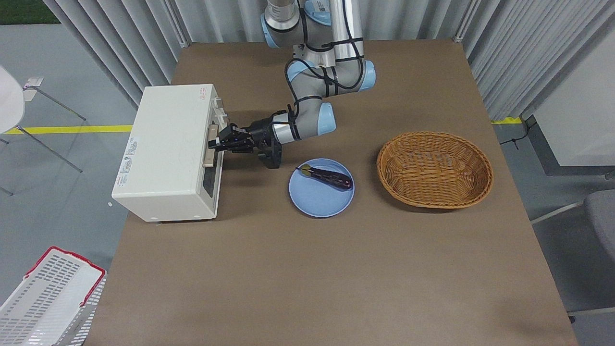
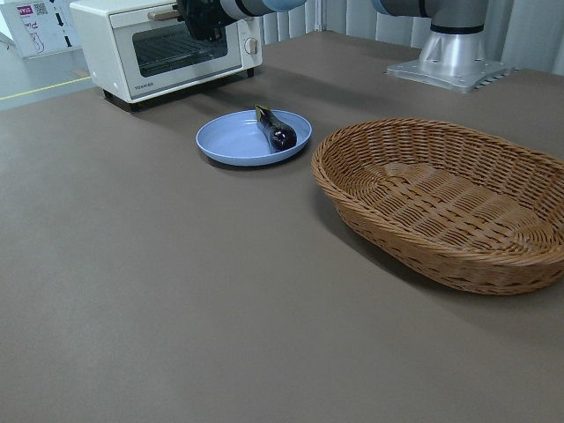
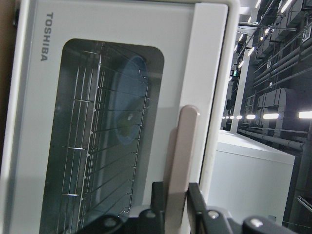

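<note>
The white toaster oven point(image 1: 158, 150) stands at the left of the table, its glass door closed. My black gripper point(image 1: 216, 143) is at the door's light handle point(image 3: 181, 151), whose lower end sits between the two fingertips in the wrist view; the fingers look closed on it. The rack shows through the glass. In front of the oven's door, a blue plate point(image 1: 320, 202) holds an eggplant point(image 1: 328, 176), lying on its side.
A wicker basket point(image 1: 435, 170) sits to the right of the plate. The front half of the brown table point(image 1: 346, 277) is bare. A white slotted crate point(image 1: 46, 294) is off the table at the lower left.
</note>
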